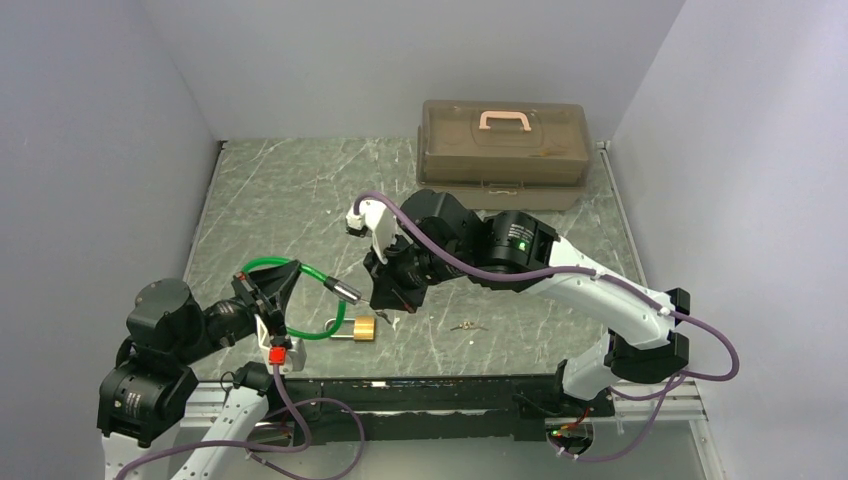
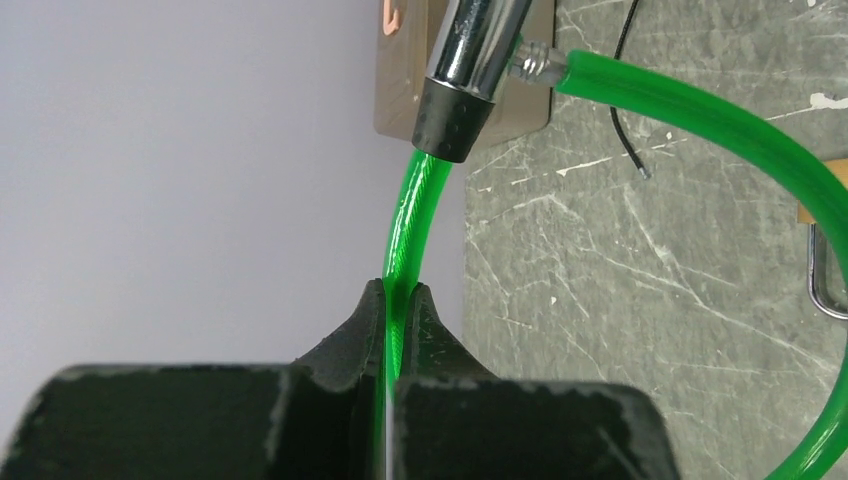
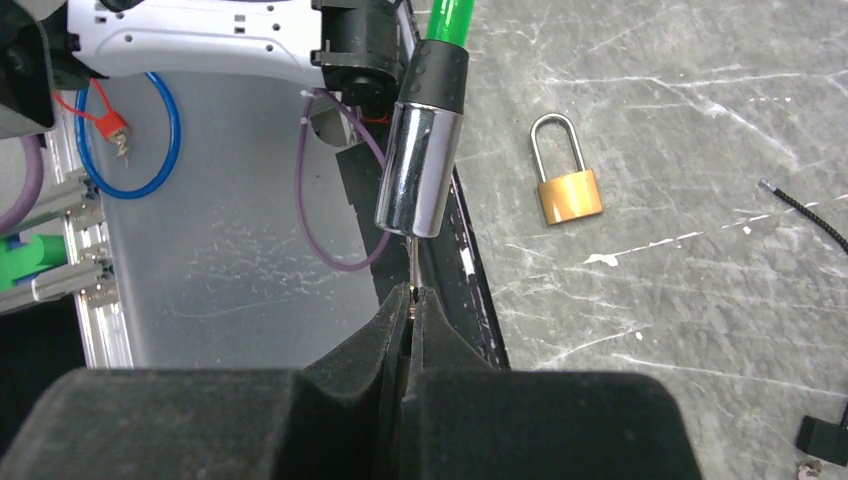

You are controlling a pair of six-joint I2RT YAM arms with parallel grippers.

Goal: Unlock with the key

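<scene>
My left gripper is shut on the green cable lock's hose (image 2: 418, 200), a little below its chrome lock cylinder (image 2: 478, 50). The cable loops round, and its metal end fitting (image 2: 540, 63) meets the cylinder's side. In the right wrist view a thin key shaft (image 3: 413, 262) runs from the end face of the chrome cylinder (image 3: 420, 165) to the fingertips of my right gripper, which is shut on it. The key's head is mostly hidden by the fingers. From above, the right gripper (image 1: 371, 303) stands just right of the cylinder (image 1: 344, 290).
A brass padlock (image 1: 364, 328) lies on the marbled table under the green loop. Small keys (image 1: 467, 326) rest farther right, and a brown toolbox (image 1: 503, 145) stands at the back. The left of the table is clear.
</scene>
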